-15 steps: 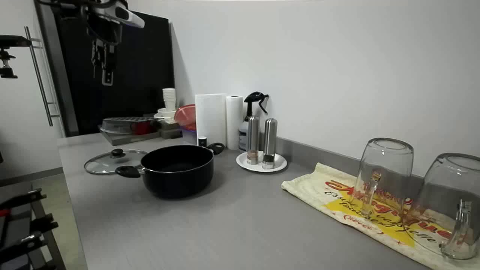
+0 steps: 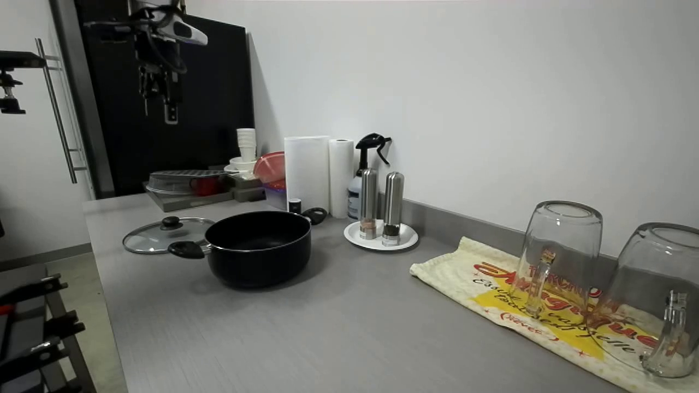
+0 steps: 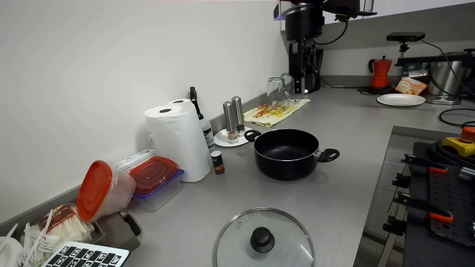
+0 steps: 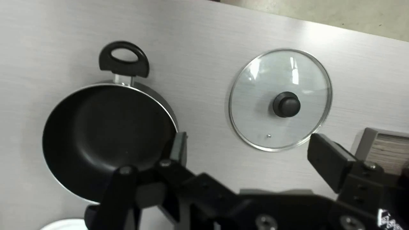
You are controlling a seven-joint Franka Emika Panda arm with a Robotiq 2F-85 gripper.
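A glass lid [image 4: 253, 111] with a steel rim and a black knob [image 4: 287, 104] lies flat on the counter, knob up. Beside it stands an uncovered black pot [image 2: 259, 258], empty inside, with a handle on either side. High above the counter hangs my gripper [image 2: 158, 112], clear of everything below. In the wrist view its fingers [image 4: 330, 161] are spread wide, so it is open with nothing held. Seen from above, the lid's knob shows between and beyond the two fingers, while the left finger overlaps the pot's rim.
Along the wall stand paper towel rolls [image 3: 180, 138], a spray bottle [image 3: 206, 129] and two steel mills on a white plate [image 2: 410, 239]. Upturned glass mugs [image 2: 557, 262] rest on a printed cloth [image 2: 445, 272]. Plastic boxes [image 3: 158, 195] sit at the far end. The front counter is bare.
In exterior view 1 my gripper has shifted slightly to the right, still high up. The pot and lid have stayed put.
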